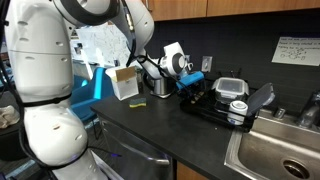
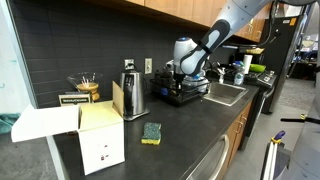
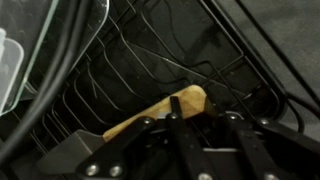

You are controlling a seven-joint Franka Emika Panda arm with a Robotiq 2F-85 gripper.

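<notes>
In the wrist view, a wooden handle with a dark flat blade at its lower left end lies slantwise in the black wire dish rack. My gripper is low over the handle's upper right end, with one dark fingertip overlapping the wood. The dark fingers blend into the rack, so whether they touch or clasp the handle is unclear. In the first exterior view, the white arm reaches down into the left side of the rack, hiding the gripper's tips.
A clear container and a white cup sit in the rack's right part. The sink is right of it. Left along the counter stand a metal kettle, a box and a sponge. The front counter is clear.
</notes>
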